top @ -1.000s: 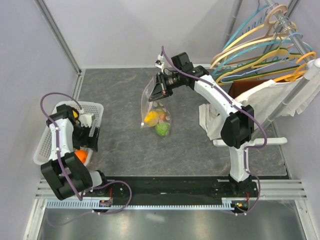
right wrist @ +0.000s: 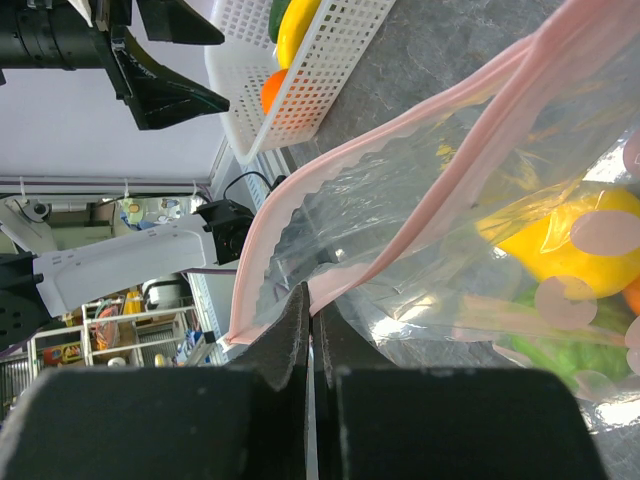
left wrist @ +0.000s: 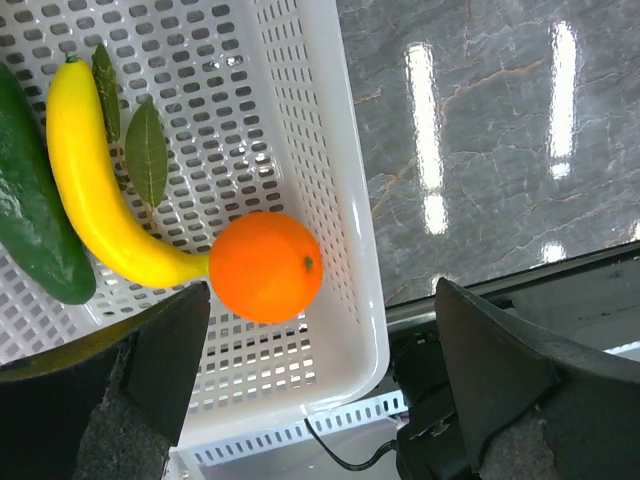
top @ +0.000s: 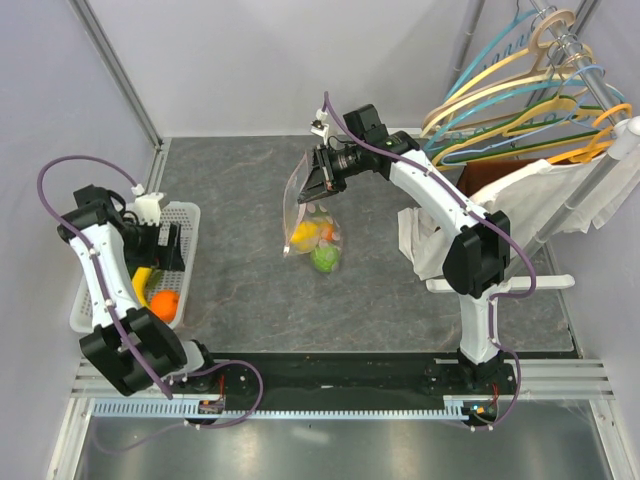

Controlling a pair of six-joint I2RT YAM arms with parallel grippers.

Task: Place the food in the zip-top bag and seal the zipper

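Note:
The clear zip bag (top: 310,230) stands mid-table, holding yellow (right wrist: 565,245), orange and green food; its pink zipper rim shows in the right wrist view. My right gripper is shut at the bag's edge, with only the thin rim visible at its tips. On the left, my left gripper hangs open over the white basket (left wrist: 350,240), which holds an orange (left wrist: 265,268), a banana (left wrist: 90,175), a cucumber (left wrist: 30,200) and leaves (left wrist: 145,150).
A rack of hangers (top: 520,100) with white cloth stands at the right. The grey table (top: 240,280) is bare between basket and bag.
My left gripper has lifted and shifted toward the back, uncovering more of the banana and orange in the top view. The right arm and bag have stayed put.

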